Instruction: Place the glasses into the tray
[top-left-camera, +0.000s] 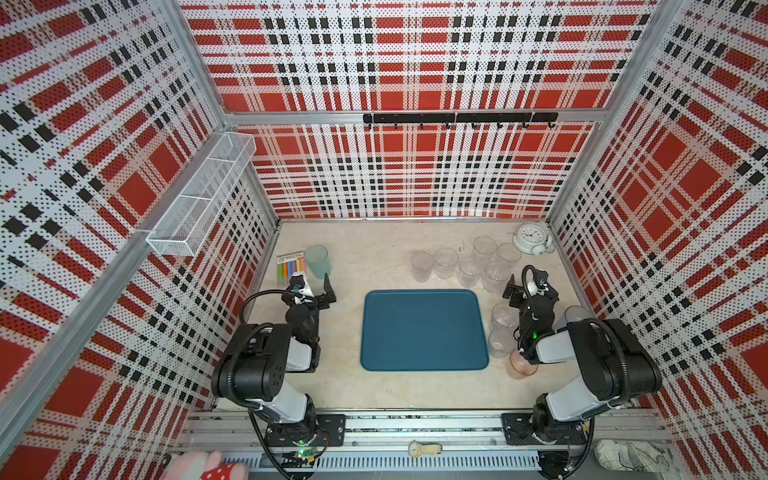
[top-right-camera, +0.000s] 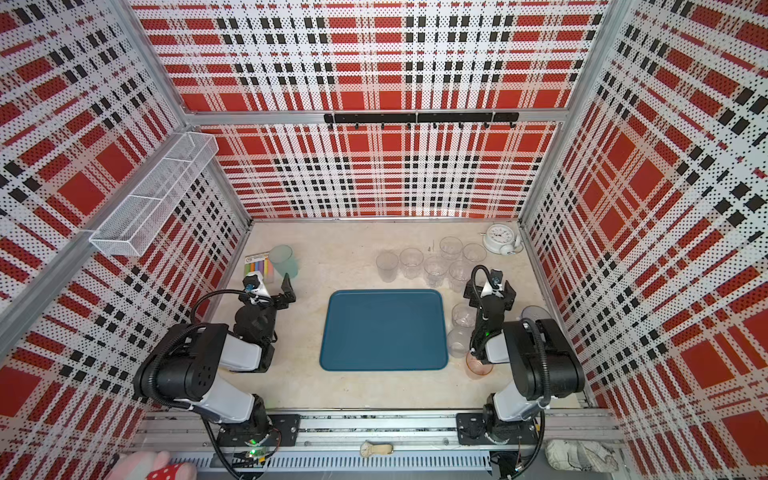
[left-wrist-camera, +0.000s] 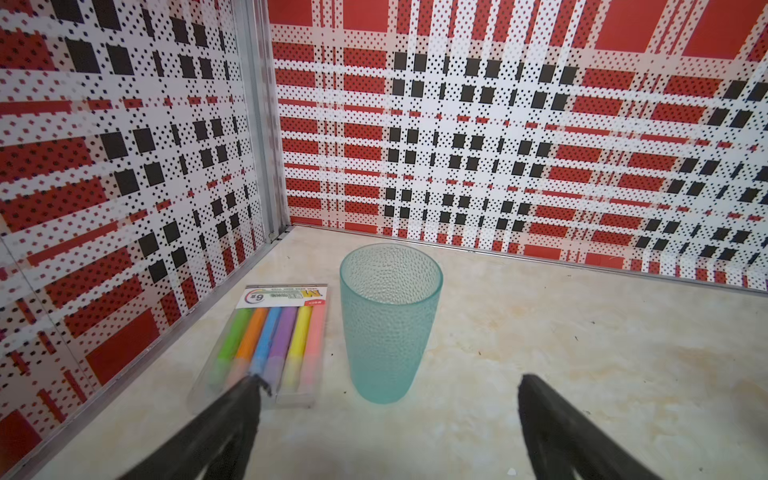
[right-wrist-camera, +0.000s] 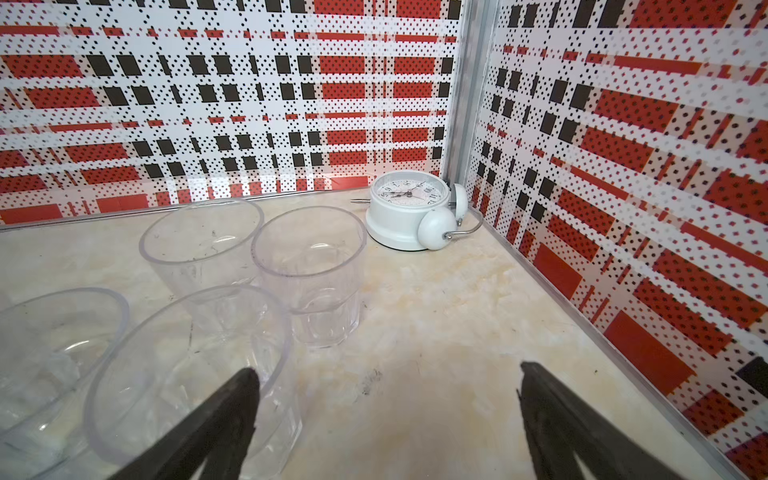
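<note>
The blue tray (top-left-camera: 424, 329) lies bare in the middle of the table. Several clear glasses (top-left-camera: 469, 272) are clustered behind its right corner, upright. Two more clear glasses (top-right-camera: 459, 342) and an orange-tinted glass (top-right-camera: 479, 365) stand right of the tray, partly behind the right arm. A frosted teal glass (left-wrist-camera: 390, 324) stands upright at the back left. My left gripper is open in front of it, nothing between its fingers. Open and empty too, my right gripper faces bare table, with a clear glass (right-wrist-camera: 196, 368) near its left finger.
A pack of coloured markers (left-wrist-camera: 272, 340) lies left of the teal glass. A white alarm clock (right-wrist-camera: 409, 209) occupies the back right corner. A greyish glass (top-right-camera: 534, 314) is partly hidden by the right arm. Table space between teal glass and tray is clear.
</note>
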